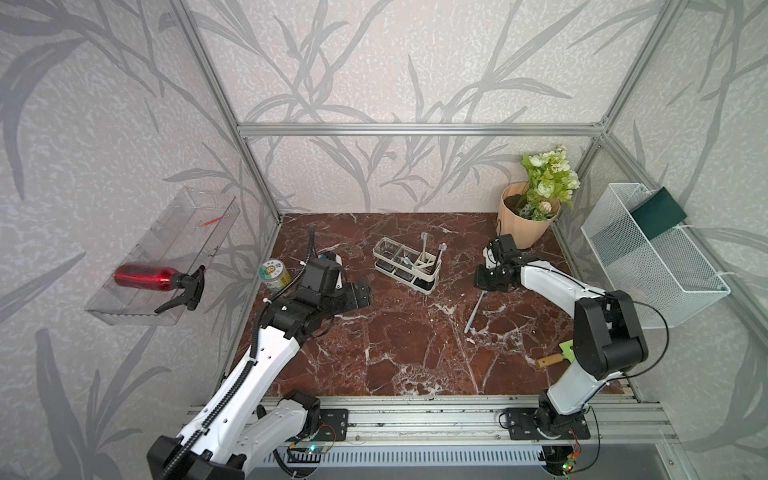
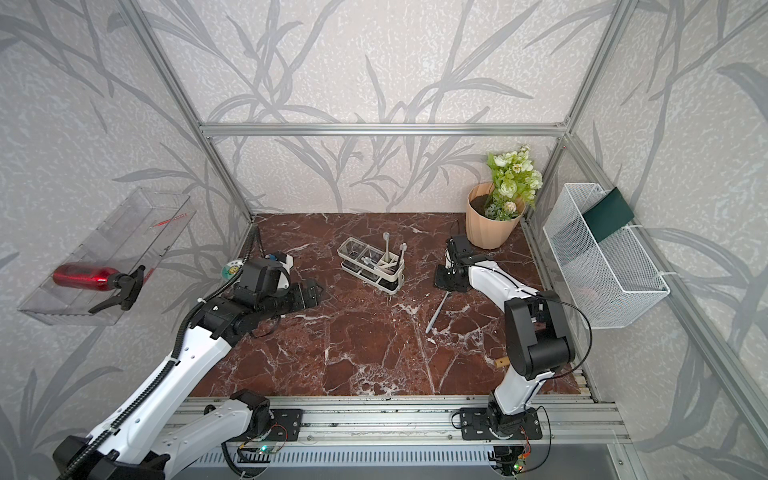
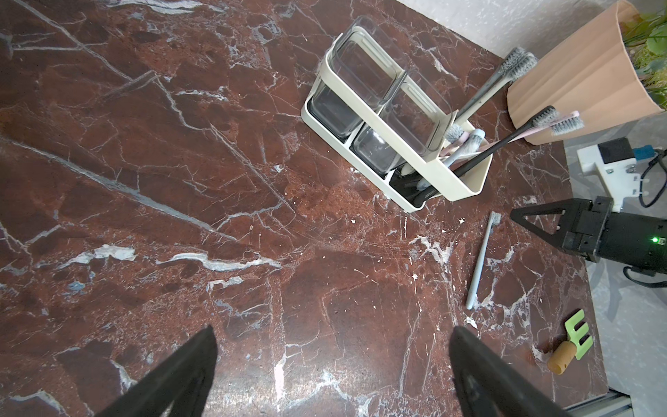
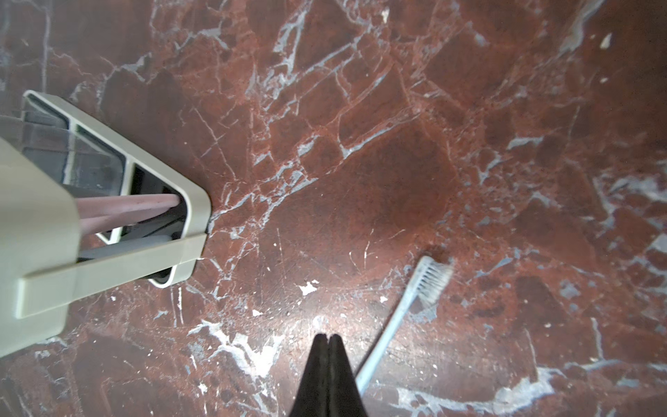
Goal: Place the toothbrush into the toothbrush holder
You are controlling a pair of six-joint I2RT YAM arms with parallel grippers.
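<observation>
A light blue toothbrush (image 3: 480, 262) lies flat on the marble tabletop, its bristle head toward the back. In the right wrist view its head and neck (image 4: 390, 324) run beside my right gripper, whose fingertips are pressed together with nothing between them. The lower handle is out of that view. The cream toothbrush holder (image 3: 444, 182) stands to the left of the loose brush; several brushes lean in its right compartment. My left gripper is spread wide with bare table between its blurred fingers, well left of the brush and in front of the holder.
A flower pot (image 3: 576, 76) stands behind at the right. A green-headed tool with a wooden handle (image 3: 569, 346) lies at the front right. A can (image 1: 274, 274) sits near the left arm. The table's centre front is clear.
</observation>
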